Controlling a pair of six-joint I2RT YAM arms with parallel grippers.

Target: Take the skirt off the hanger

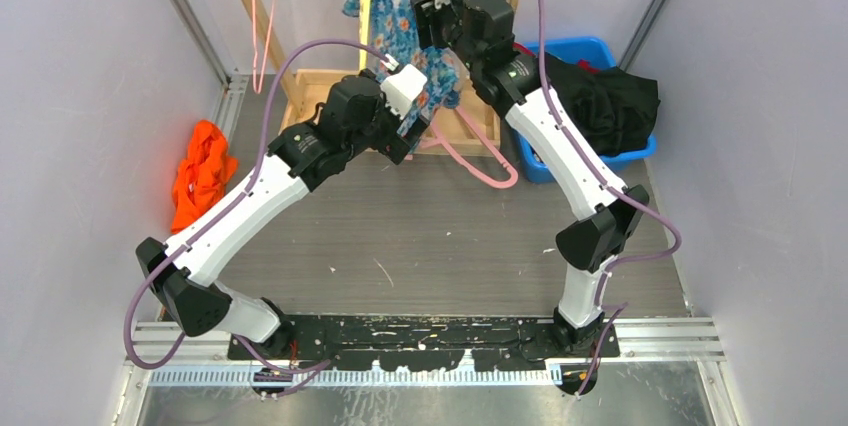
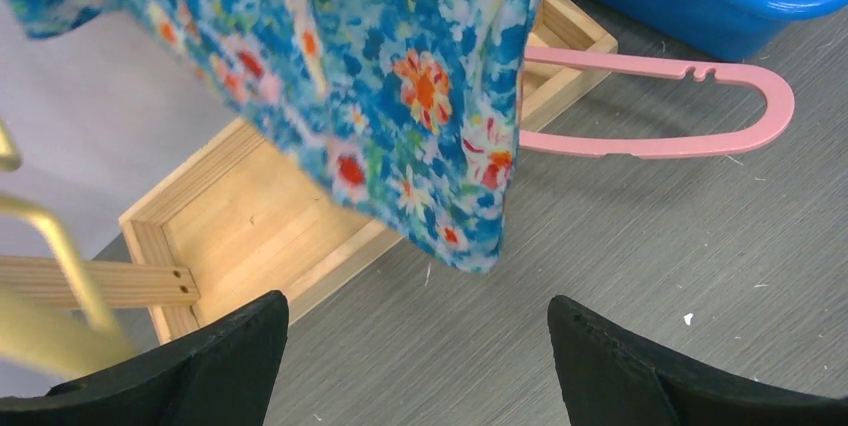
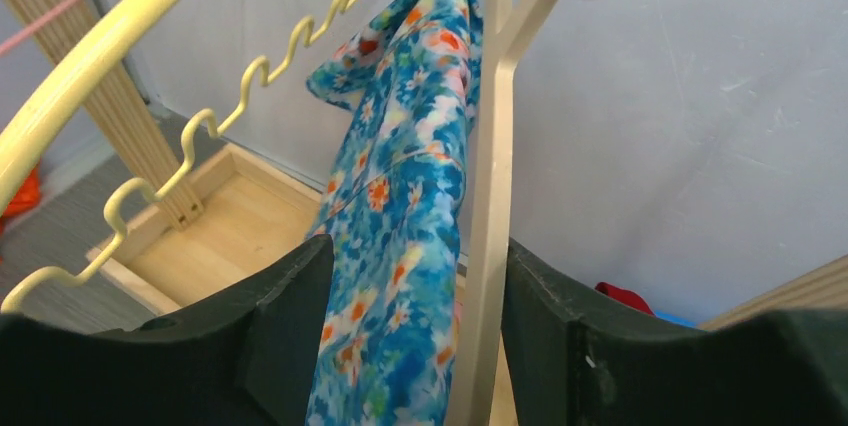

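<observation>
The blue floral skirt (image 1: 397,16) hangs in front of the wooden rack, beside my right gripper (image 1: 428,22). In the right wrist view, the skirt (image 3: 400,196) and a cream hanger (image 3: 493,156) run down between the open fingers of my right gripper. The hanger passes close to the right finger (image 3: 540,316); whether it touches cannot be told. My left gripper is open and empty, with the skirt's lower corner (image 2: 460,236) hanging just beyond its fingers. The hanger's top is outside the frame.
A yellow hanger (image 3: 100,51) hangs left of the skirt. One pink hanger hangs at left (image 1: 268,16) and another lies low down on the rack's base, sticking out over the floor. A blue tub (image 1: 545,174) with dark cloth stands at right, orange cloth (image 1: 203,174) at left. The floor's middle is clear.
</observation>
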